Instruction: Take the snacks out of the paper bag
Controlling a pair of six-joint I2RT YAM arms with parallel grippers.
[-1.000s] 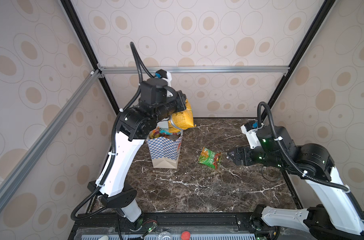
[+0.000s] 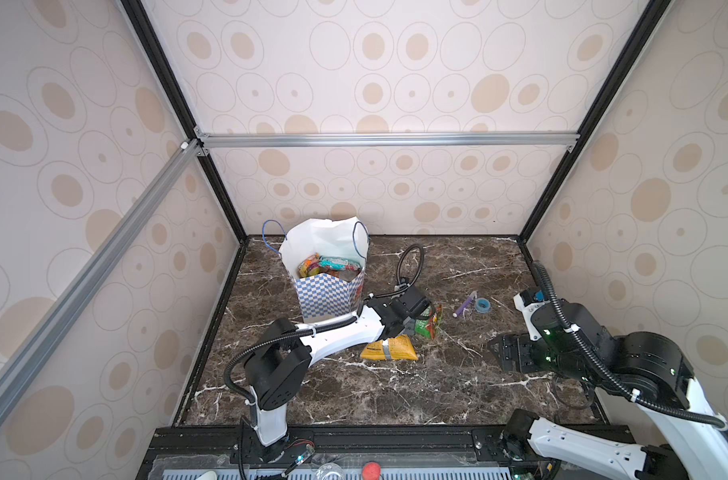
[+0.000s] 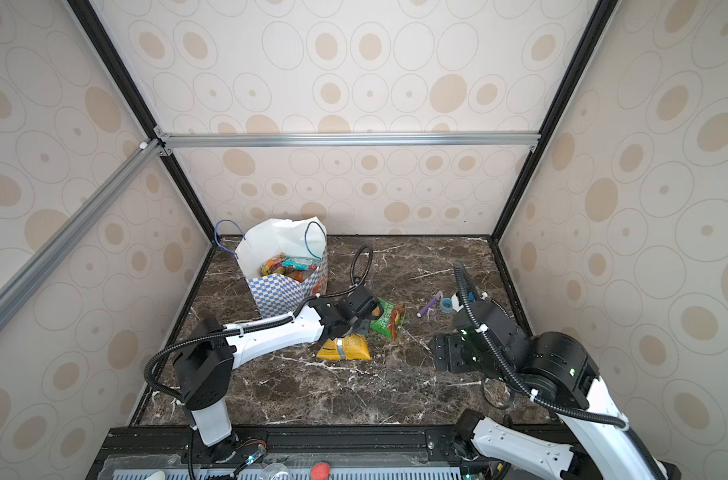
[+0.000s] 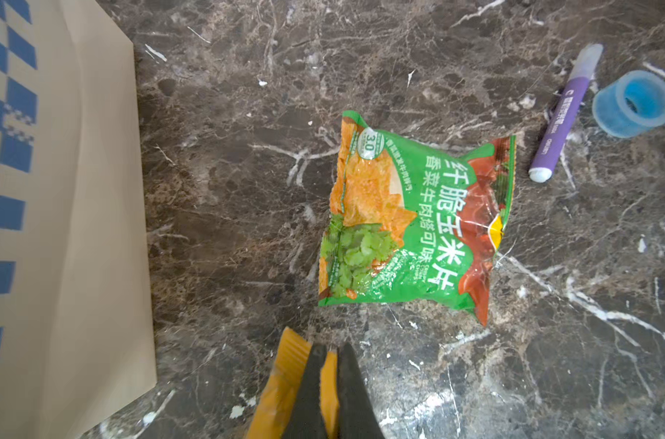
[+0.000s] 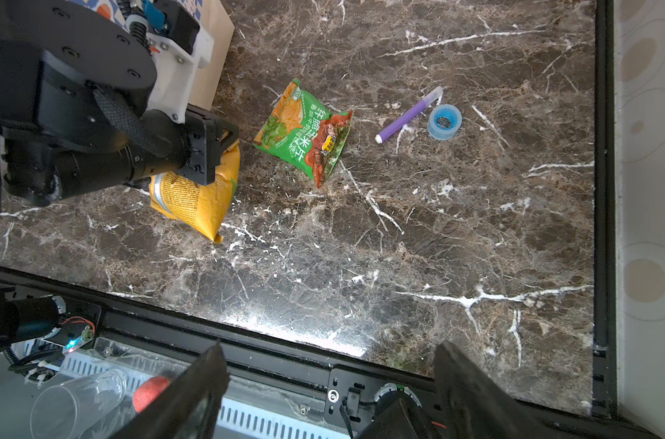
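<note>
My left gripper is shut on a yellow snack packet (image 5: 197, 199), gripping its edge; the packet is low at the table, just in front of the green packet, and I cannot tell whether it touches. The green corn-chip packet (image 4: 412, 219) lies flat on the marble to the right of the paper bag. The blue-checked paper bag (image 2: 325, 297) stands upright at the back left, its mouth open, with several snacks (image 2: 339, 264) inside. Well to the right, over the table, my right gripper stands open with nothing between its fingers.
A purple marker (image 5: 409, 115) and a small blue ring-shaped object (image 5: 444, 121) lie right of the green packet. Bare marble (image 5: 361, 248) spreads across the front middle and right. The left arm passes close in front of the bag.
My left gripper has carried the yellow packet from above the bag down to table level. The green packet has stayed put. The right arm has shifted rightward.
</note>
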